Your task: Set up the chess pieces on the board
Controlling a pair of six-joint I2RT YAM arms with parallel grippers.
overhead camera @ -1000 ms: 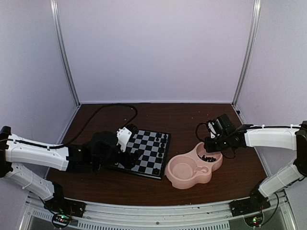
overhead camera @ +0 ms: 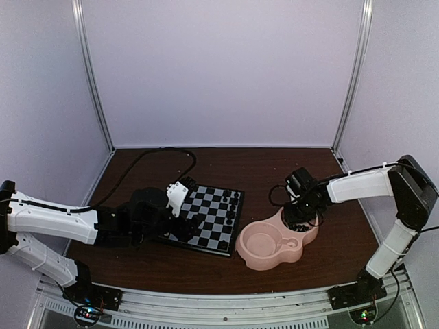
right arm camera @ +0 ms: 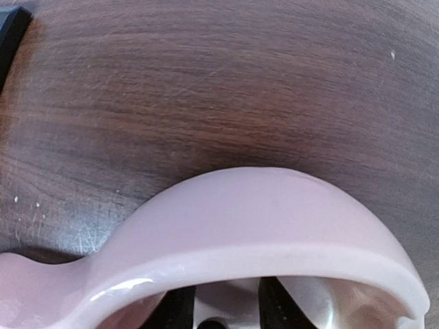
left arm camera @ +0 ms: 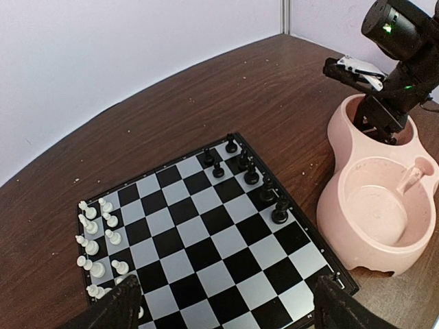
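Note:
The chessboard (left arm camera: 217,279) has white pieces (left arm camera: 90,245) along its left side and several black pieces (left arm camera: 279,212) toward the far right corner. My left gripper stands over the board, its fingers wide apart and nothing between them. My right gripper reaches into the round far compartment of the pink container (right arm camera: 254,209). Its fingers are apart, with the dark top of a piece (right arm camera: 212,324) showing between them at the bottom edge. Loose black pieces (overhead camera: 300,227) lie in that compartment, partly hidden by the right arm.
The pink container's larger round compartment (left arm camera: 374,205) is empty and lies close to the board's right edge. Bare brown table (overhead camera: 254,164) stretches behind the board and container. Walls enclose the back and sides.
The right arm has moved left and inward, its gripper now over the compartment of black pieces and covering more of them. The left arm and the board look unchanged.

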